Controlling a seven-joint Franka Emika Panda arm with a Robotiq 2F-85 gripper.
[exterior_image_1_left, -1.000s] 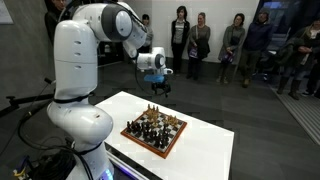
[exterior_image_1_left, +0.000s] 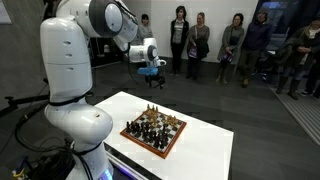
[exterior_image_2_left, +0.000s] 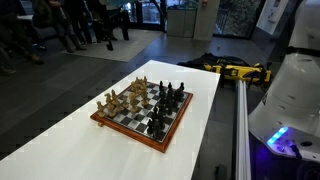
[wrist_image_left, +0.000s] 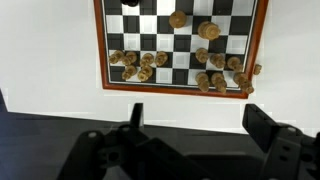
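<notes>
A chessboard with a reddish-brown rim (exterior_image_1_left: 168, 154) lies on the white table. Dark chess pieces (exterior_image_2_left: 156, 125) line one side of it, and light wooden pieces (exterior_image_2_left: 109, 103) stand toward the other. From above, the wrist view shows the light pieces (wrist_image_left: 208, 30) in clusters near the board's lower edge. My gripper is open, its dark fingers (wrist_image_left: 132, 118) wide apart with nothing between them. It hangs high, beyond the light side of the board (wrist_image_left: 175, 90), touching nothing.
Bare white table (exterior_image_1_left: 207, 143) extends to one side of the board. A small light object (wrist_image_left: 257, 69) sits just outside the board's rim. Several people (exterior_image_1_left: 198, 38) stand back beyond the table. A dark floor lies past the table's edge.
My gripper has shifted slightly left and up in exterior view 1, away from the board. The board and pieces look unmoved.
</notes>
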